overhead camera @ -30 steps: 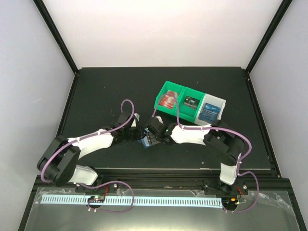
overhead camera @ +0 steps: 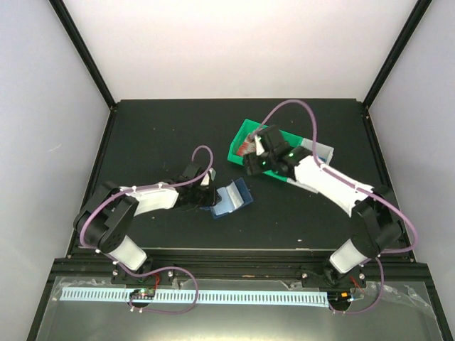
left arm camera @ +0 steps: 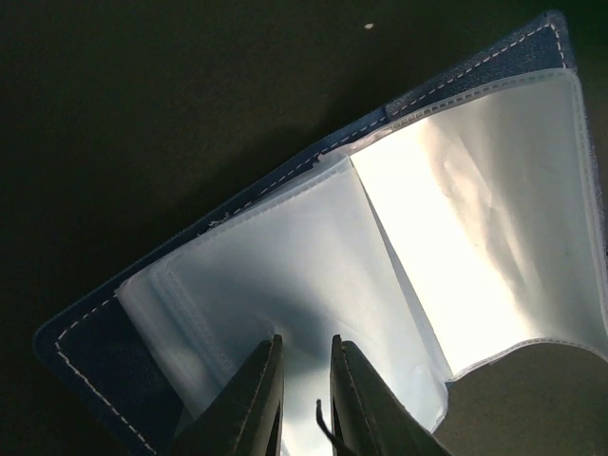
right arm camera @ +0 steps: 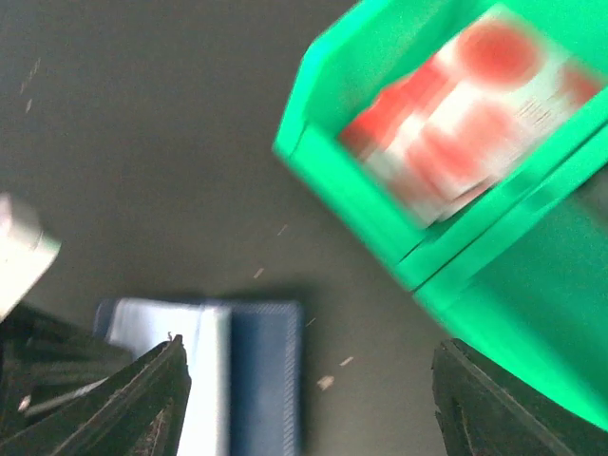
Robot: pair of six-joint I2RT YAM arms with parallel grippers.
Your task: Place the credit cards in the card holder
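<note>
The card holder has a dark blue stitched cover (left arm camera: pixel 95 366) and clear sleeves (left arm camera: pixel 275 256); it lies open on the dark table, one sleeve (left arm camera: pixel 494 199) curling upward at the right. My left gripper is nearly closed at the near end of the holder, clear sleeve showing between its fingers. Red-and-white cards (right arm camera: pixel 484 114) rest in one compartment of the green tray (right arm camera: pixel 332 180). Beside that tray's near left side, my right gripper is open and empty. Its arm covers much of the tray in the top view.
A white tray (overhead camera: pixel 324 151) adjoins the green one on the right, mostly behind the right arm. Bare table (overhead camera: pixel 163 124) stretches across the back left. A narrow strip of table separates holder and green tray.
From over the holder, my right gripper has moved away and back to the green tray, uncovering the holder's right part. The left arm has shifted slightly right.
</note>
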